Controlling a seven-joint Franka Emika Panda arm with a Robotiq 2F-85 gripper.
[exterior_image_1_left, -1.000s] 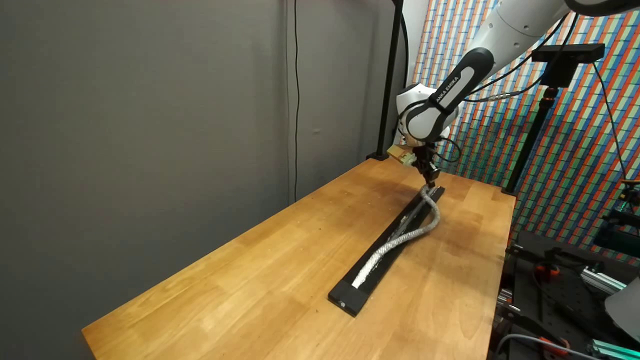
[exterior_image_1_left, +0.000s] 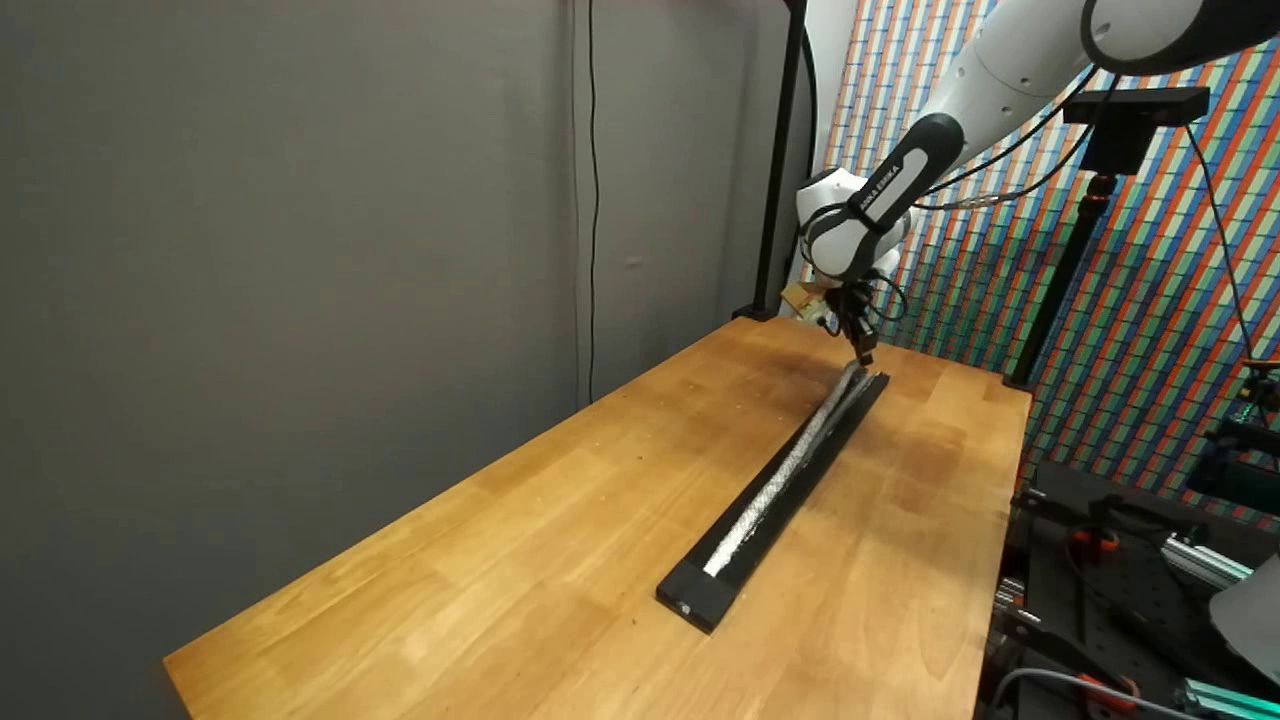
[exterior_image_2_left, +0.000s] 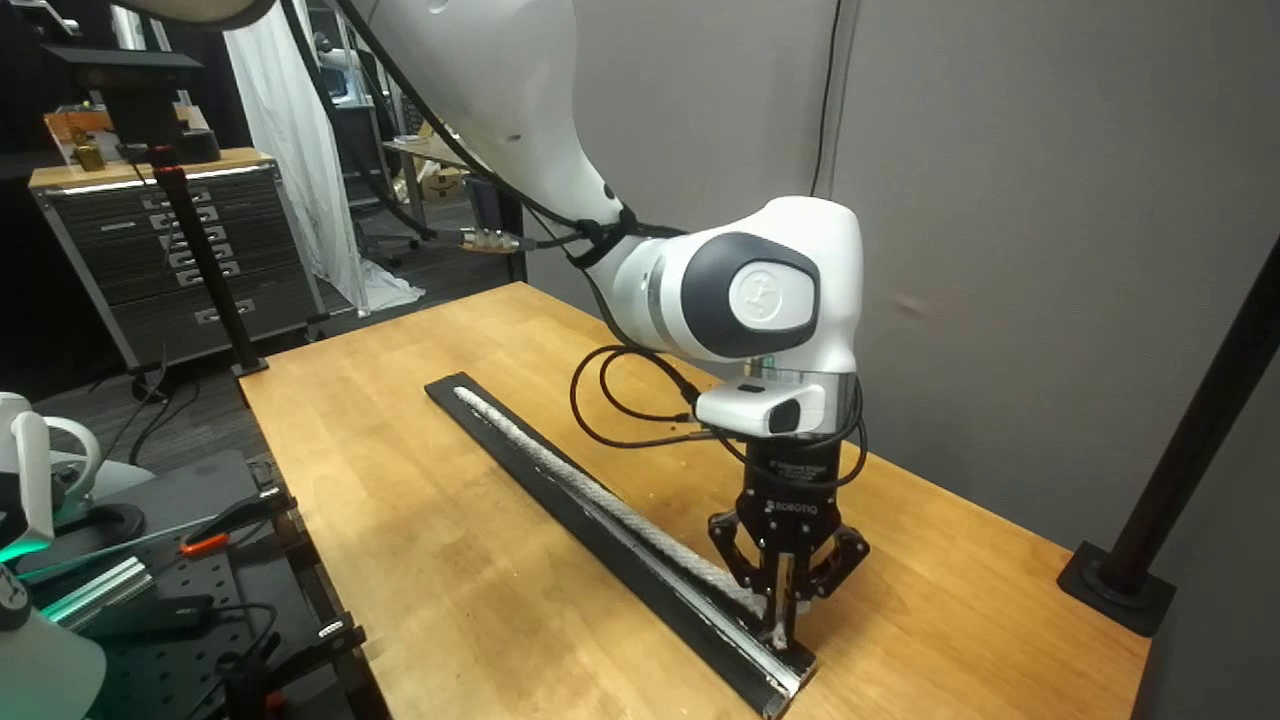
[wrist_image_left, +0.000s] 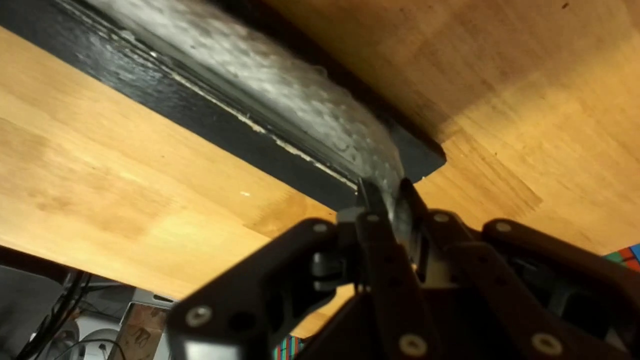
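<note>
A pale grey braided rope (exterior_image_1_left: 774, 487) runs nearly straight along a long black grooved bar (exterior_image_2_left: 552, 490) on the table. At the bar's far end in exterior view 1, my gripper (exterior_image_1_left: 866, 358) points down, shut on the rope's end. The wrist view shows the rope (wrist_image_left: 288, 84) bending into the gap between my fingers. Beside the rope, part of the groove (exterior_image_2_left: 702, 602) lies bare near my gripper (exterior_image_2_left: 780, 636), so the rope sits to one side of it there. Its other end (exterior_image_1_left: 717, 564) rests on the near part of the bar.
The wooden table (exterior_image_1_left: 480, 564) is clear around the bar. A grey wall (exterior_image_1_left: 360, 240) stands along one side. Black posts (exterior_image_2_left: 1152, 480) rise at the table's corners, and a dark cart (exterior_image_2_left: 180, 600) with tools is off the other edge.
A second ago the rope curved out past the bar's right side in exterior view 1. Now it is drawn straight along the bar, with my gripper shifted slightly.
</note>
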